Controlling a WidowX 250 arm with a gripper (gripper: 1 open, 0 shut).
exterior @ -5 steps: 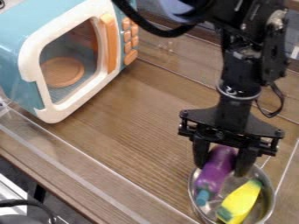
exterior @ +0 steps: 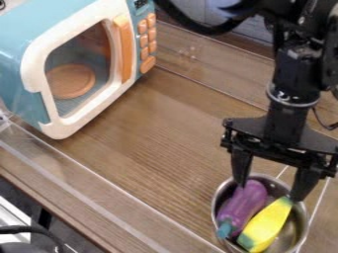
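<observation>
My gripper (exterior: 271,173) is open, hanging over a metal bowl (exterior: 222,240) at the lower right, one finger at each side above it. In the bowl lie a purple toy eggplant (exterior: 240,206) with a teal end and a yellow toy (exterior: 267,223) with a green end beside it. Nothing shows held between the fingers.
A toy microwave (exterior: 46,59) in blue, white and orange stands at the upper left, its orange turntable inside. The middle of the wooden counter (exterior: 145,158) is clear. A black cable runs at the lower left corner.
My gripper has shifted right and spread over the bowl, away from the eggplant, which was between its fingers a second ago and now lies lower in view in the bowl.
</observation>
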